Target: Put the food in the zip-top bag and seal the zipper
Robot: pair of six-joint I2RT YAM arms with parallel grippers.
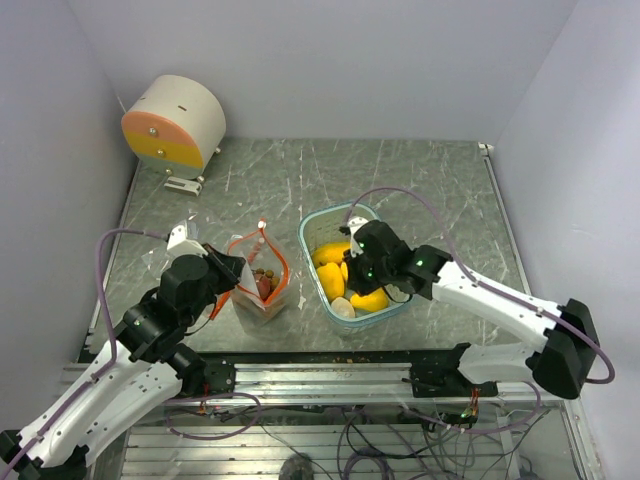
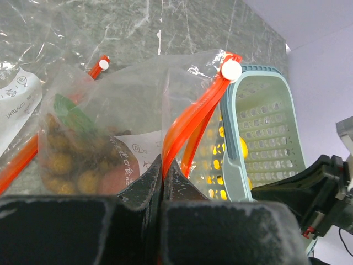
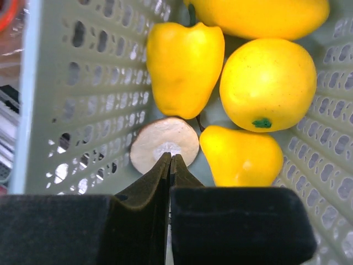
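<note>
My left gripper is shut on the orange zipper edge of the zip top bag, which holds round food and something green behind the plastic. My right gripper is shut with nothing visible between its fingers, over the inside of the pale plastic basket. In the right wrist view the basket holds a yellow pepper, a yellow pear, a round yellow fruit, a longer yellow item and a pale round slice.
More clear plastic with an orange zipper strip lies left of the bag. A white cylindrical object with coloured end stands at the back left. The back middle and right of the counter are clear.
</note>
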